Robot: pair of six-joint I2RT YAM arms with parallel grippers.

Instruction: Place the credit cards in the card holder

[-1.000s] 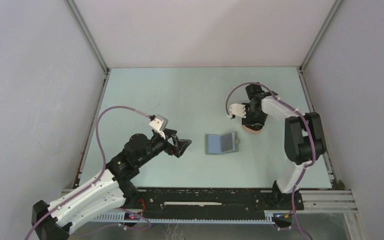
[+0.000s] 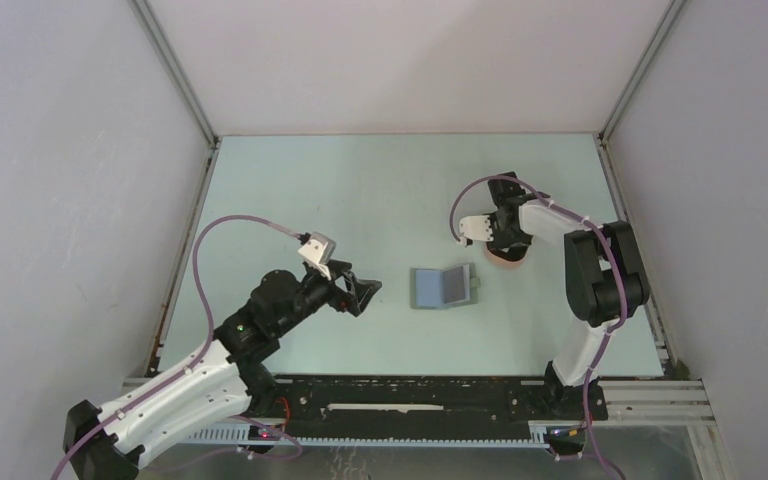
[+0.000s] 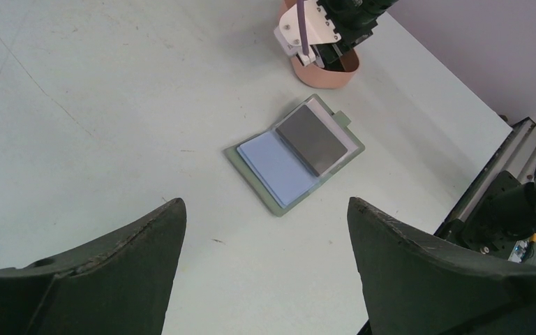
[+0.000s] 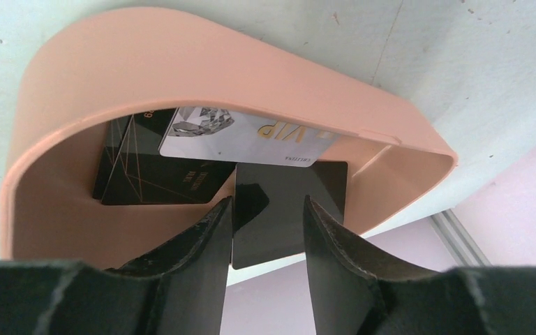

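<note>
The card holder (image 3: 262, 185) lies opened out on the table, grey-green outside, with a light-blue inner face and a dark grey panel on its other half. In the right wrist view, several cards rest in a pink container: a white VIP card (image 4: 251, 139), a black card with fine gold lines (image 4: 164, 178) and a plain black card (image 4: 289, 216). My right gripper is open over the container, its fingertips on either side of part of the plain black card, not closed on it. My left gripper stands open and empty, left of the holder in the top view.
The pink container (image 3: 324, 78) stands behind and to the right of the holder, partly covered by the right arm (image 2: 550, 220) from above. Bare table (image 2: 330, 190) stretches across the left and back.
My right gripper has shifted slightly toward the table's front edge over the container. The left arm has hardly moved, and the holder lies where it was.
</note>
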